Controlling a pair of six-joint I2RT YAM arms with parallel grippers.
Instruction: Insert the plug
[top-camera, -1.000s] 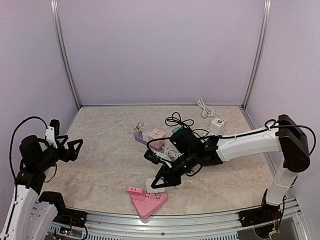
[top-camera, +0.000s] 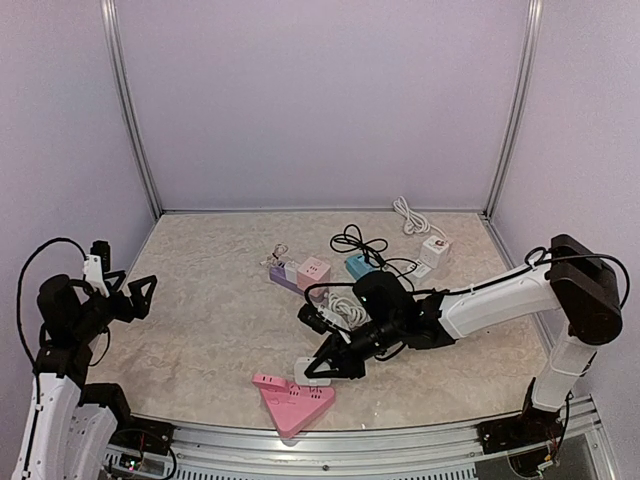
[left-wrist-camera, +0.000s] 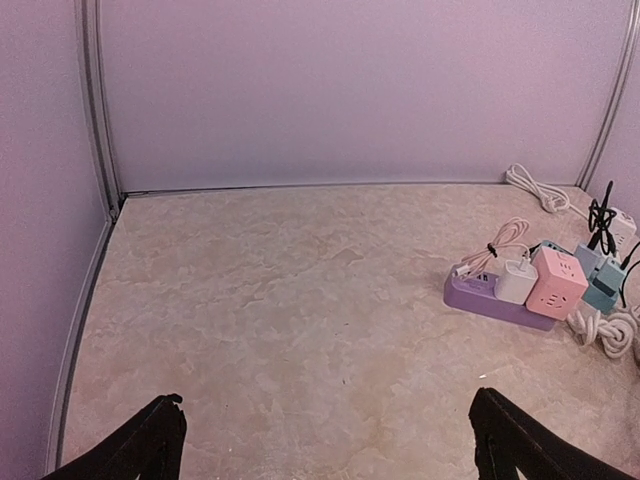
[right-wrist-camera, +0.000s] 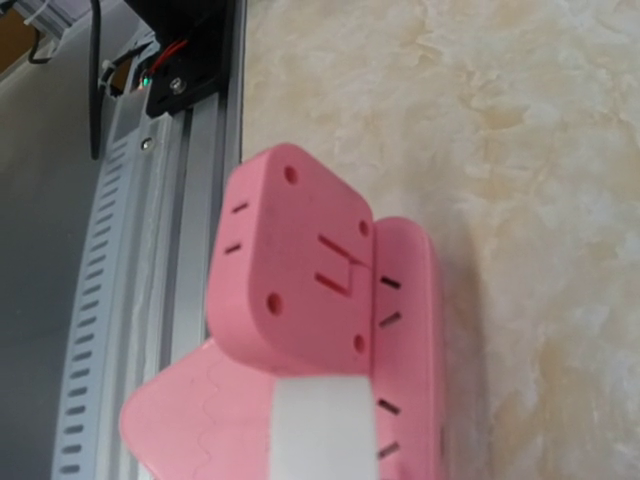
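Observation:
A pink triangular power strip (top-camera: 295, 410) lies at the near edge, a raised socket block (right-wrist-camera: 290, 260) on it with slots and holes. My right gripper (top-camera: 322, 362) is shut on a white plug (right-wrist-camera: 320, 425), held low over the strip beside that block; in the right wrist view the plug covers part of the socket row, and whether it is seated I cannot tell. My left gripper (top-camera: 133, 298) hangs open at the left, its two fingers at the bottom of the left wrist view with nothing between.
At the back right stand a purple strip (left-wrist-camera: 500, 310) with a pink cube adapter (left-wrist-camera: 555, 285), a blue strip (top-camera: 360, 267), a white adapter (top-camera: 435, 250) and coiled cables (top-camera: 412, 218). The table's left third is clear.
Over the last second my right gripper has shifted slightly right and down with the white plug. The left arm has moved slightly to the left.

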